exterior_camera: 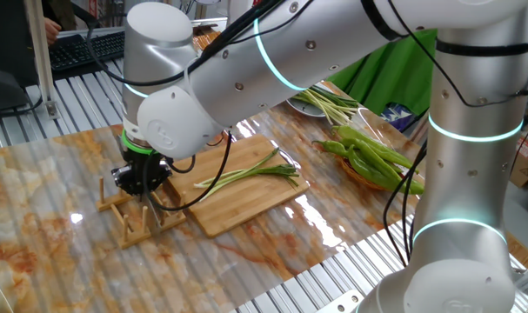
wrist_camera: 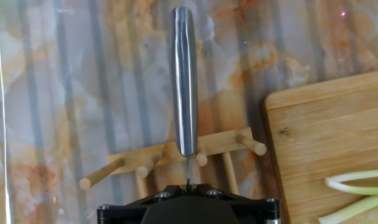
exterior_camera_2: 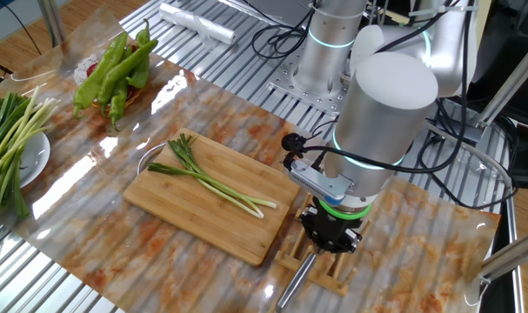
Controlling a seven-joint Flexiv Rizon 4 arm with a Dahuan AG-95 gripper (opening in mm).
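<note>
A knife with a shiny metal handle [wrist_camera: 185, 81] points away from my gripper in the wrist view. The thin start of its blade runs in between the fingertips, which come together on it at the bottom centre. Most of the blade is hidden behind the gripper. In exterior view 2 the knife handle [exterior_camera_2: 297, 283] sticks out toward the front below the gripper [exterior_camera_2: 324, 248]. A wooden peg rack [wrist_camera: 170, 151] lies under the knife and gripper, its several pegs visible; exterior view 1 shows the same rack [exterior_camera: 135, 233] directly below the gripper [exterior_camera: 142, 193].
The wooden cutting board [exterior_camera_2: 181, 204] with spring onions [exterior_camera_2: 220, 187] lies close beside the rack. Green peppers [exterior_camera_2: 116, 74] and a plate [exterior_camera_2: 36, 156] with more spring onions stand farther off. The marbled tabletop is clear in front of the rack.
</note>
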